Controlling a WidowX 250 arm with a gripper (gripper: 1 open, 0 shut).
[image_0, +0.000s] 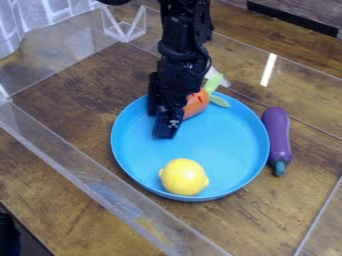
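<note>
A black gripper (171, 105) reaches down from the top over the left back part of a blue plate (201, 150). An orange carrot (197, 103) with a pale green top lies on the plate's back part, just right of and partly behind the gripper. Whether the fingers hold it or are open cannot be made out. A yellow lemon (183, 176) sits at the plate's front.
A purple eggplant (278, 138) lies on the wooden table (74, 85) right of the plate. Clear plastic walls run along the left and right. The table is bare at back left and back right.
</note>
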